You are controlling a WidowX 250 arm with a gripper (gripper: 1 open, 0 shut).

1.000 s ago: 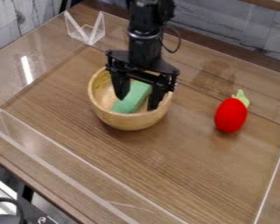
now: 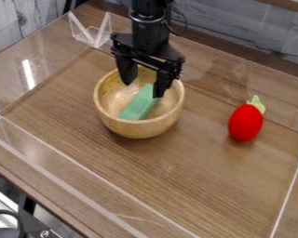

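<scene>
My black gripper (image 2: 144, 71) hangs over the back of a beige round bowl (image 2: 137, 125), its open fingers reaching down at the rim. A green oblong object (image 2: 138, 106) lies inside the bowl below it, partly behind the gripper at its upper end. I cannot tell whether the fingers touch it.
A red oval object (image 2: 245, 123) with a pale green top lies on the wooden table (image 2: 164, 186) to the right. The table's front is clear. A clear plastic piece (image 2: 90, 28) is at the back left.
The gripper has shifted toward the back of the bowl from a second ago. The green object's visible position and tilt in the bowl differ slightly.
</scene>
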